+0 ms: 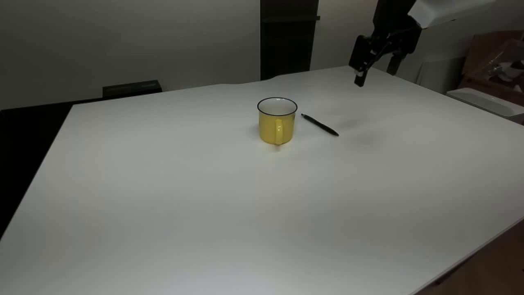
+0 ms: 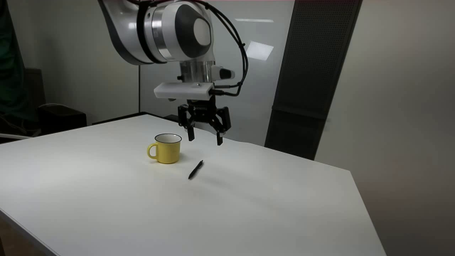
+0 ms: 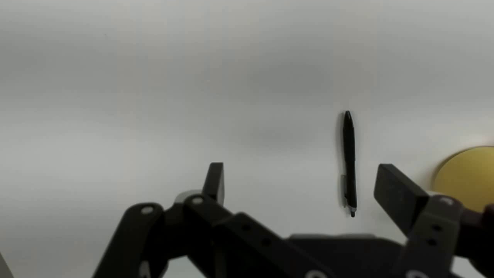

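A yellow mug (image 1: 270,128) with a dark rim stands upright on the white table. Beside it lies a black pen (image 1: 320,125), not touching the mug. My gripper (image 2: 205,140) hangs in the air above the table, open, its fingers well apart and nothing between them. In the wrist view the pen (image 3: 349,160) appears inside the span of the gripper, much closer to the right finger (image 3: 399,197). Only part of the mug (image 3: 470,178) shows there, at the right edge beyond that finger.
The white table (image 1: 196,206) is bare around the mug and pen, with wide free room at the front. A dark upright panel (image 1: 288,41) stands behind the back edge. Off the right side is a white tray (image 1: 486,102).
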